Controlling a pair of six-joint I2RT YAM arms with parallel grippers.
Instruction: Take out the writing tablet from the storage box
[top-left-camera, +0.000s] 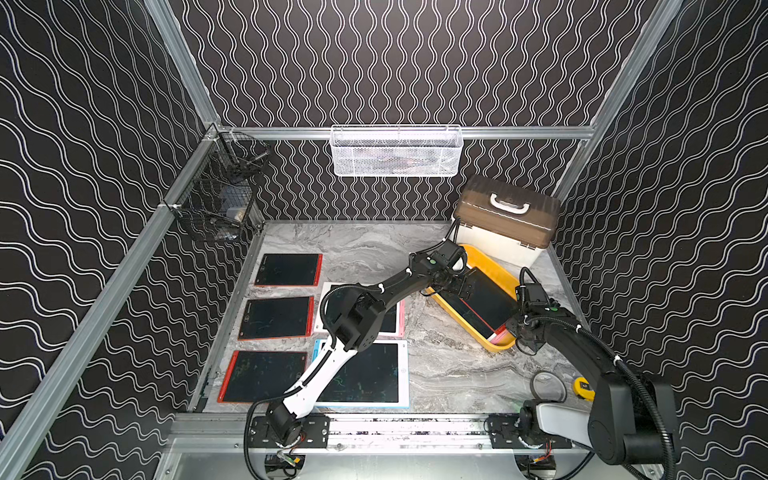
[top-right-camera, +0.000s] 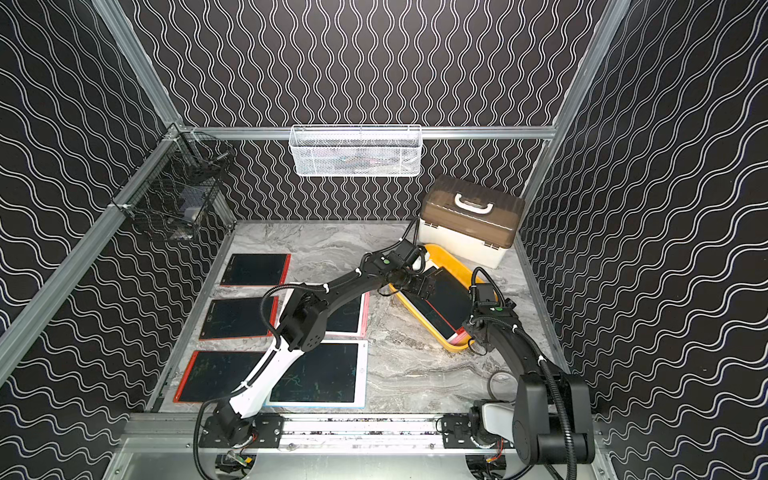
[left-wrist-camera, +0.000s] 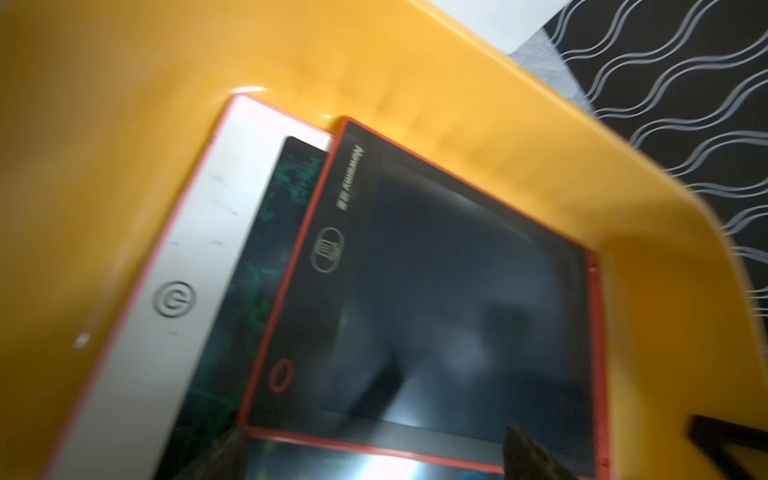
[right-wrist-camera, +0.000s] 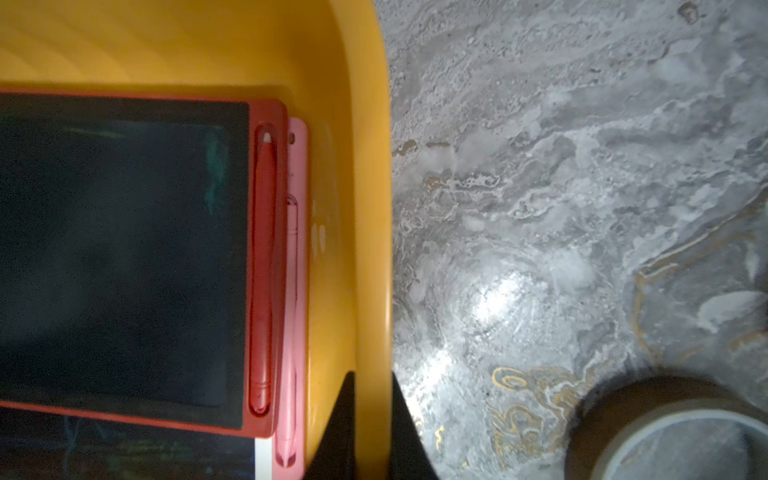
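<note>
The yellow storage box (top-left-camera: 492, 345) sits on the table's right side, holding stacked writing tablets. On top lies a red-framed dark tablet (left-wrist-camera: 464, 304); a white-and-pink tablet (left-wrist-camera: 192, 240) shows under its edge. A red stylus (right-wrist-camera: 262, 272) rests in the top tablet's side slot. My left gripper is open inside the box's opening, its blurred fingertips above the tablets; nothing shows between them. At the box's near right end, my right gripper is shut on the yellow rim, one finger on either side of the wall.
Several tablets lie on the left of the table, among them a red-framed one (top-left-camera: 288, 269) and a blue-edged one (top-left-camera: 364, 376). A brown-lidded case (top-left-camera: 508, 212) stands behind the box. A tape roll (top-left-camera: 548, 385) and yellow tape measure (top-left-camera: 584, 389) lie at the front right.
</note>
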